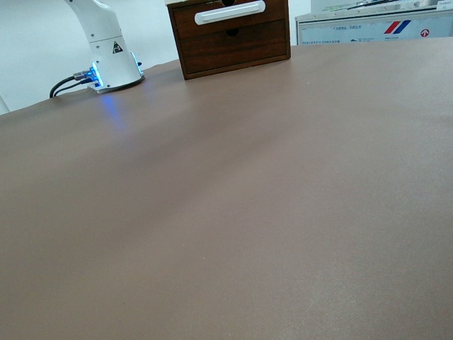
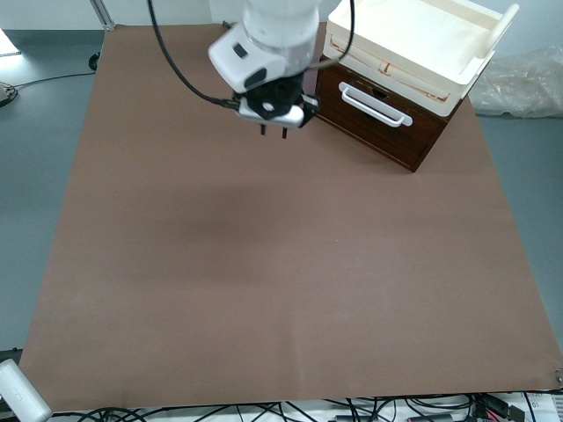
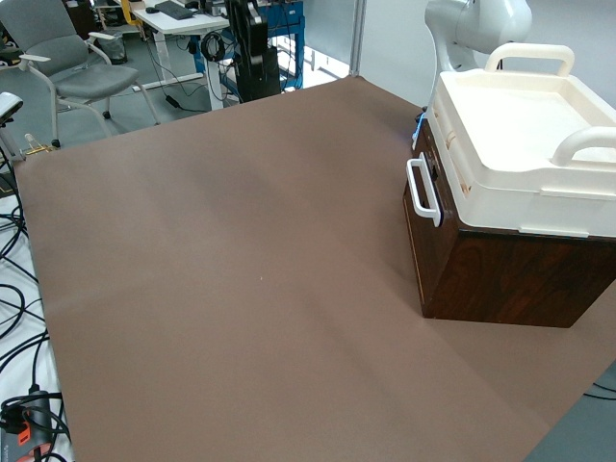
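Observation:
My gripper (image 2: 273,132), white with a black wrist, hangs over the upper middle of the brown table (image 2: 281,264) in the left view, left of a dark wooden cabinet (image 2: 396,141). Its two short dark fingertips stand apart, with nothing visible between them. The cabinet (image 1: 233,49) has one white handle (image 1: 230,12) on its front; a white plastic box (image 3: 520,144) with raised handles sits on top. The top view shows the arm's base (image 1: 115,71) beside the cabinet; the gripper is not seen there.
The tabletop is bare across its middle and front. Cables (image 3: 19,308) run along the table's edge in the right view. A bag of clear plastic (image 2: 519,83) lies on the floor beyond the cabinet.

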